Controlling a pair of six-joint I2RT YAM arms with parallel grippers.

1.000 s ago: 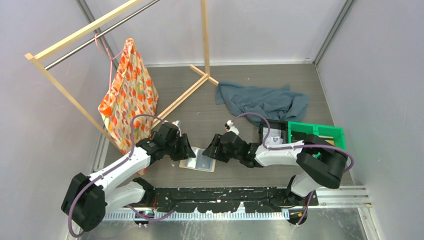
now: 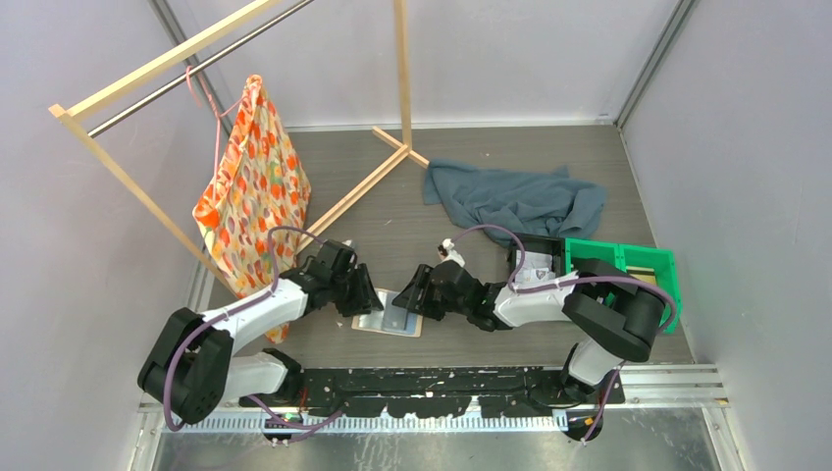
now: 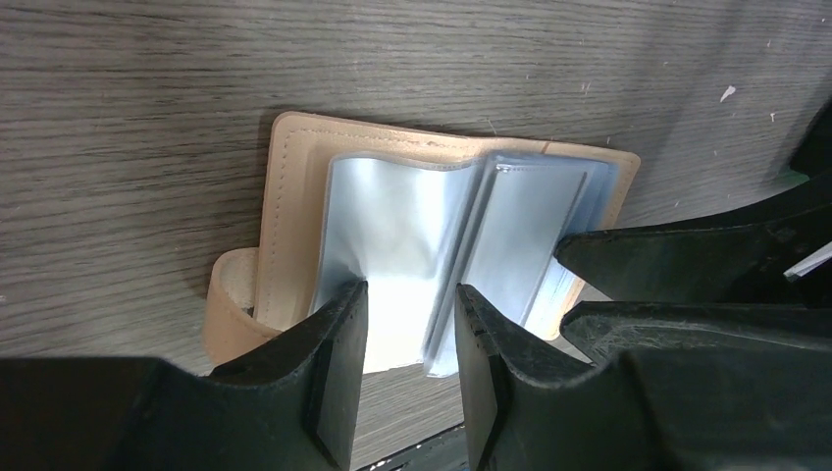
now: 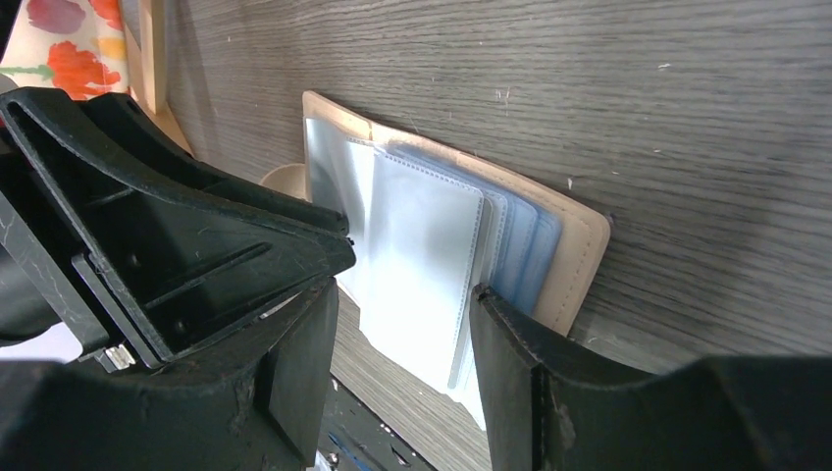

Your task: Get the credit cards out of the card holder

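Note:
The tan card holder [image 2: 388, 322] lies open on the floor between both grippers, with clear sleeves holding pale card sleeves [image 3: 392, 245] and bluish ones at one side. My left gripper is part open over the left sleeve, its fingertips close to the plastic, nothing clearly between them. My right gripper is open over the right-hand sleeves, fingertips at their surface. In the left wrist view the right gripper's dark fingers reach over the holder's right side. Whether any cards are inside the sleeves is hard to tell.
An orange patterned bag [image 2: 250, 191] hangs from a wooden frame at left. A blue-grey cloth [image 2: 515, 196] lies behind; green and black bins [image 2: 643, 260] stand at right, behind the right arm. Floor between cloth and holder is clear.
My right gripper has moved slightly left over the holder. My left arm has shifted a little; the holder looks unmoved.

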